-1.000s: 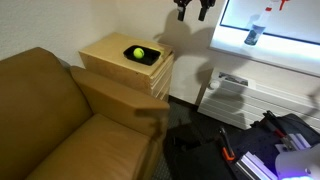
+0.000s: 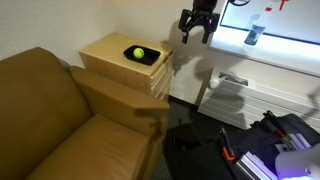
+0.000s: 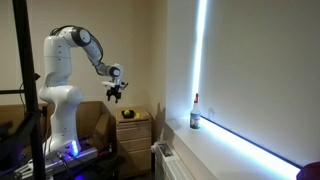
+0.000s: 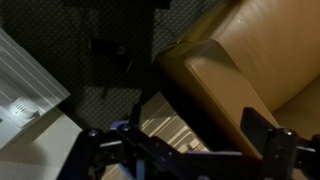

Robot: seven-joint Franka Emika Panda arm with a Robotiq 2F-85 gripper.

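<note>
My gripper (image 2: 195, 39) hangs in the air with its fingers apart and nothing between them, to the right of the wooden cabinet in exterior view 1. On the cabinet top (image 2: 104, 46) sits a black tray (image 2: 151, 58) holding a round yellow-green thing (image 2: 139, 52). Exterior view 2 shows the gripper (image 3: 114, 100) above that cabinet in the picture, the tray (image 3: 128, 119) lower down. In the wrist view the spread fingers (image 4: 258, 130) frame the lower part; the tray and the yellow-green thing cannot be made out there.
A brown sofa (image 2: 65, 130) stands in front of the cabinet. A bottle (image 2: 257, 28) is on the windowsill (image 3: 225, 150), with a white radiator (image 2: 240, 102) below. Dark floor (image 4: 100, 110) lies between. A red-handled tool (image 2: 227, 146) is near the robot's base.
Over the last second the gripper has come down in exterior view 1. Tray, yellow-green thing and bottle have stayed put.
</note>
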